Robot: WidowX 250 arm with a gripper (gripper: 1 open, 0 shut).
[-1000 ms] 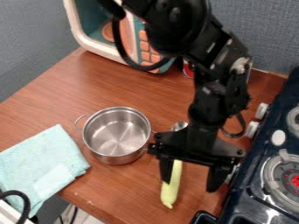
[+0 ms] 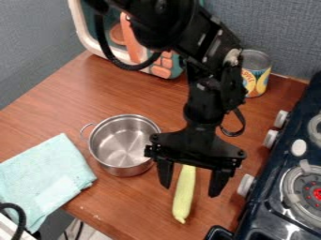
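Note:
My black gripper [image 2: 191, 180] stands open, its two fingers apart above a pale yellow-green elongated object [image 2: 183, 202] that lies on the wooden counter and runs up under the gripper body, which hides its upper end. To the left of the gripper is a steel pot [image 2: 115, 144] with wire handles.
A light cyan cloth [image 2: 39, 176] lies at the left edge. A black stove [image 2: 267, 214] with white knobs takes up the right side. A can [image 2: 253, 75] and a toy-like appliance [image 2: 94, 33] stand at the back. The counter's left rear is clear.
The arm has moved left and a little toward the back from where it was a second ago, uncovering more of the can. The objects on the counter look unmoved.

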